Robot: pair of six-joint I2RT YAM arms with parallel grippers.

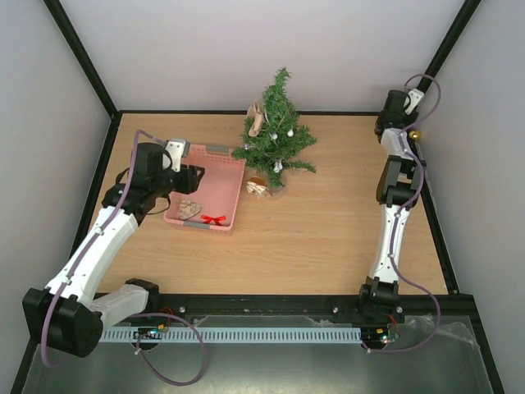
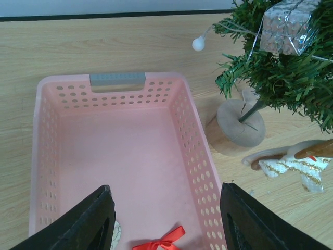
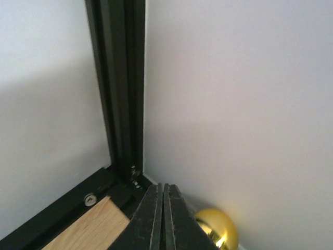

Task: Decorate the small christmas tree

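Observation:
A small green Christmas tree stands at the back centre, with silver and white ornaments on it; a shiny silver gift box hangs from one branch. At the back right corner, the gold ball ornament rests by the wall, just right of my right gripper. That gripper's fingertips meet with nothing between them, and the ball lies outside them. In the top view the ball peeks out beside the right arm. My left gripper is open and empty above the pink basket.
Inside the basket are a red bow and a pale ornament, partly hidden by a left finger. A white and brown figure lies by the tree's base. Black frame rails and walls close in the right corner. The table's middle is clear.

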